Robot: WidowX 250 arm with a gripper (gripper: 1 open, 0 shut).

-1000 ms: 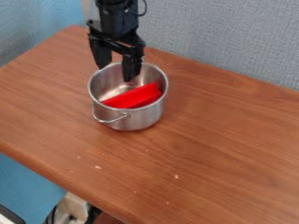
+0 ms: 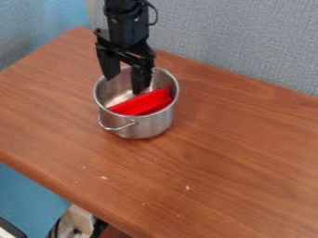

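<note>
A steel pot (image 2: pixel 139 124) with a side handle stands on the wooden table toward the upper left of the camera view. A long red object (image 2: pixel 139 103) lies inside it along the near side. My black gripper (image 2: pixel 125 76) hangs over the back of the pot, fingers open and pointing down, one near the left rim and the other over the inside, above the red object.
The wooden table (image 2: pixel 230 167) is clear to the right and in front of the pot. A grey wall rises behind it, and the table's edge runs along the lower left, with a blue surface beyond.
</note>
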